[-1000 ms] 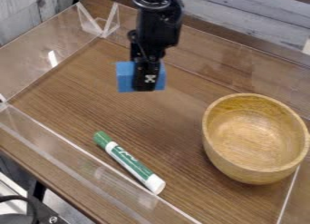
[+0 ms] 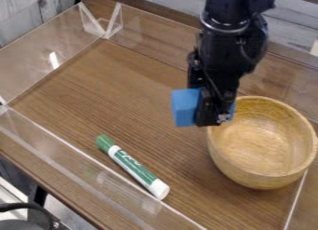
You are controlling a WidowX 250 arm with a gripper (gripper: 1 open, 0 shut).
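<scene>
My black gripper (image 2: 211, 103) hangs at the centre right, shut on a blue block (image 2: 188, 108) held in the air. The block is just left of and above the rim of a yellow oval bowl (image 2: 267, 155) on the right side of the wooden table. A green and white marker (image 2: 130, 167) lies on the table at the lower left of the bowl.
Clear plastic walls (image 2: 37, 47) edge the table at left. The middle and left of the tabletop (image 2: 87, 94) are bare. A black object shows at the bottom left corner.
My gripper has carried the blue block rightward and toward the camera, from mid-table to beside the bowl. The bowl and marker have not moved.
</scene>
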